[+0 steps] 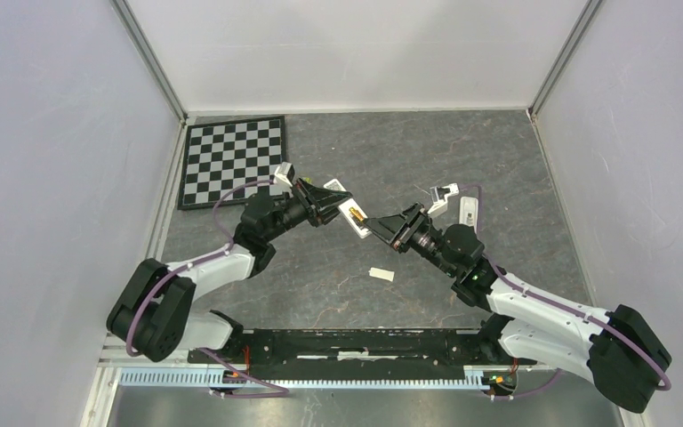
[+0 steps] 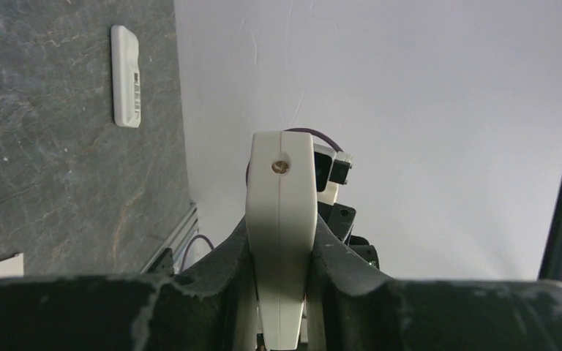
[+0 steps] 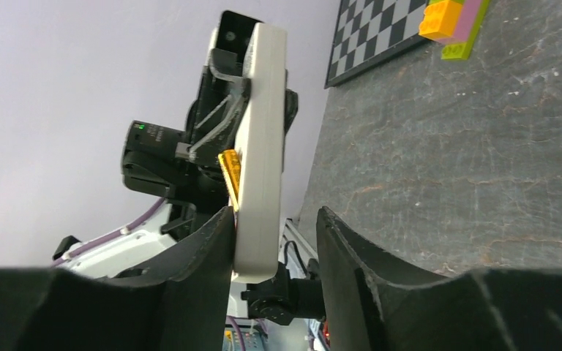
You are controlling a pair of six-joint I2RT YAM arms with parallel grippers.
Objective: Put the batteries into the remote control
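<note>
A white remote control is held in the air by my left gripper, which is shut on its sides. The left wrist view shows the remote end-on between the dark fingers. Gold-coloured battery shows at the remote's battery bay in the right wrist view; how well it is seated cannot be told. My right gripper is part open around the remote's lower end, its left finger against or very near the remote and its right finger apart from it. The white battery cover lies on the table.
A second white remote lies at the right, behind the right arm. The checkered board is at the back left, with coloured bricks beside it. The middle back of the table is clear.
</note>
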